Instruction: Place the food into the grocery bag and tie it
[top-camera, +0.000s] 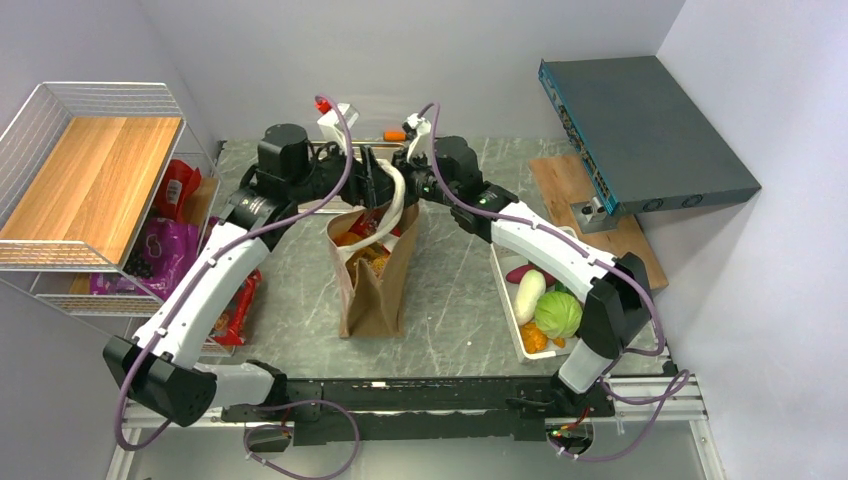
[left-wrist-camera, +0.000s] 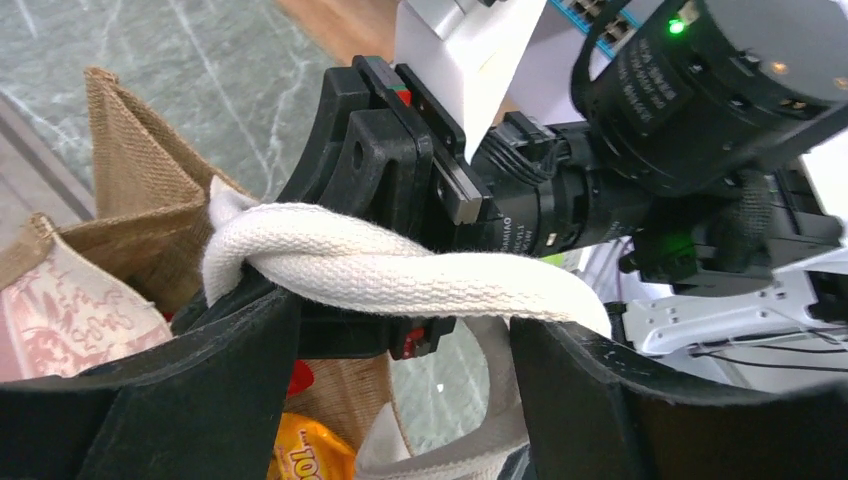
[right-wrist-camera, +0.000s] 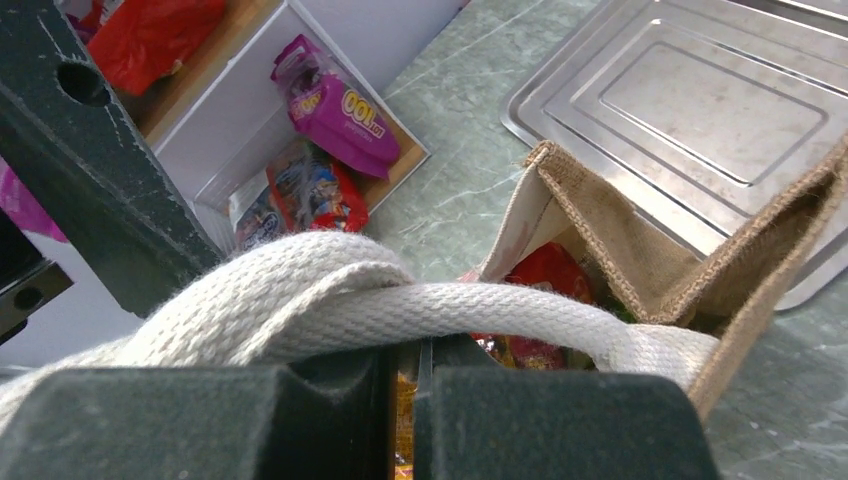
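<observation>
The brown grocery bag (top-camera: 374, 308) stands open at the table's middle, with an orange package (left-wrist-camera: 308, 450) and red packets (right-wrist-camera: 550, 280) inside. White rope handles (top-camera: 390, 225) rise from its rim, twisted around each other in the left wrist view. Above the bag's far side, my two grippers face each other closely. My left gripper is part open, and the white rope runs across the gap between its fingers. My right gripper appears shut on the white handle, which crosses right at its fingertips; the exact grip is partly hidden.
A metal tray (right-wrist-camera: 690, 90) lies behind the bag. On the left stands a wire shelf (top-camera: 90, 190) with snack bags; on the right, a white basket (top-camera: 511, 312) of vegetables. Bare tabletop (top-camera: 455, 290) lies either side of the bag.
</observation>
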